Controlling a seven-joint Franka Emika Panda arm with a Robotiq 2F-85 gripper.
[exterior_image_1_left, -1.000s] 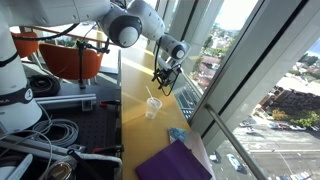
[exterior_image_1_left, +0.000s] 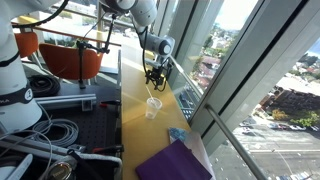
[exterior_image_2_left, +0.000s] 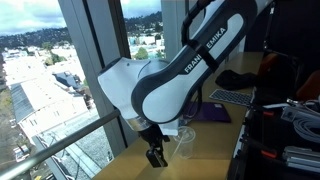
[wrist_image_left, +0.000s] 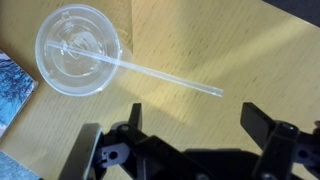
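In the wrist view a clear plastic cup (wrist_image_left: 72, 70) stands on the wooden table, seen from above. A translucent straw (wrist_image_left: 175, 78) leans out of it, its free end reaching toward the middle of the picture. My gripper is open above the table, fingers wide apart and nothing between them. The straw's free end shows just beyond the gap between the fingers. In exterior view 1 the cup (exterior_image_1_left: 153, 108) sits nearer the camera than the gripper (exterior_image_1_left: 154, 80).
A blue patterned item (wrist_image_left: 10, 88) lies beside the cup. Farther along the table is a purple folder (exterior_image_1_left: 172, 163). Tall windows (exterior_image_1_left: 235, 75) run along one side, and a dark surface (wrist_image_left: 300, 8) borders the table on the other. Bare wood surrounds the gripper.
In exterior view 1 the arm and gripper have shifted left, away from the window side. The cup stays in the same place.
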